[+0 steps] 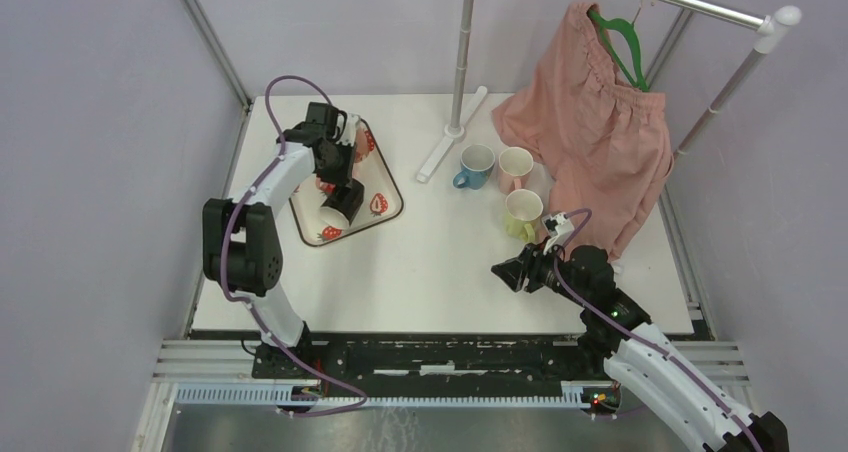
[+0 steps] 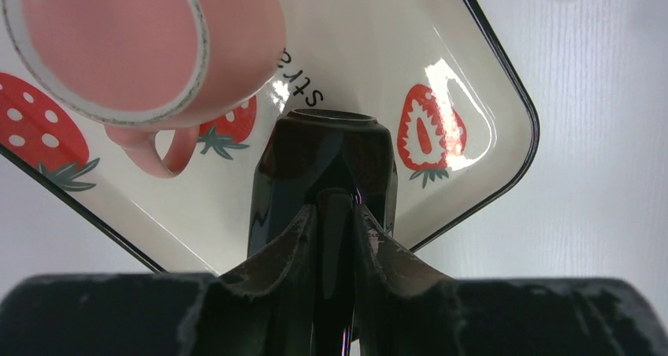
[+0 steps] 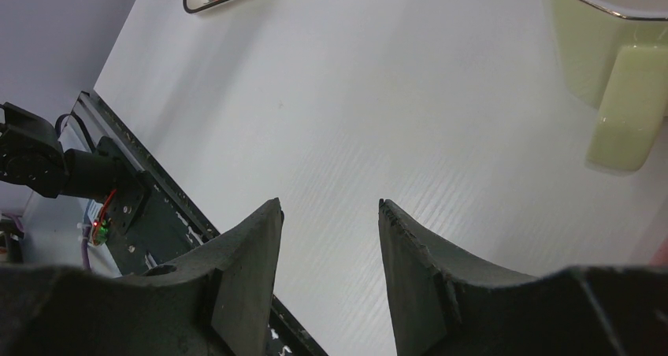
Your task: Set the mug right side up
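A dark mug (image 1: pixel 344 201) lies on its side on the strawberry tray (image 1: pixel 383 218), beside a pink mug (image 2: pixel 110 41). My left gripper (image 1: pixel 338 167) is over the dark mug; in the left wrist view its fingertips (image 2: pixel 371 228) are close together at the mug's handle (image 2: pixel 335 206), and whether they grip it I cannot tell. My right gripper stands open, with nothing between its fingers, near the green mug (image 1: pixel 523 212).
Blue (image 1: pixel 474 164) and pink (image 1: pixel 515 167) mugs stand right of the tray, by a rack with pink clothing (image 1: pixel 590 132) on a green hanger. The table's front middle (image 1: pixel 410 282) is clear.
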